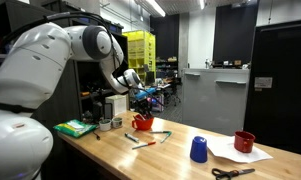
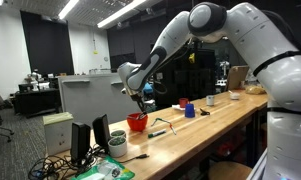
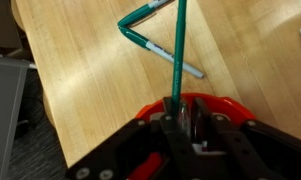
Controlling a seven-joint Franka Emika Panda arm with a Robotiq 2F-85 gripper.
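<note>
Over the red bowl (image 1: 142, 124) hangs my gripper (image 1: 142, 108), its fingers pointing down close to the rim. In the wrist view, a long green marker (image 3: 179, 50) runs up from between the fingertips of the gripper; whether they grip it or have let it loosen is not clear. Beneath the fingers the red bowl (image 3: 226, 103) is partly hidden by the gripper. On the wooden table lie a teal-capped marker (image 3: 160, 48) and another teal piece (image 3: 145, 12), both beside the bowl.
A blue cup (image 1: 198, 150), a red mug (image 1: 244, 142) on white paper (image 1: 222, 147) and black scissors (image 1: 230, 175) occupy the right side. White mugs (image 1: 105, 125) stand left of the bowl, with a green item (image 1: 74, 128) nearer the corner. The table's front middle is bare.
</note>
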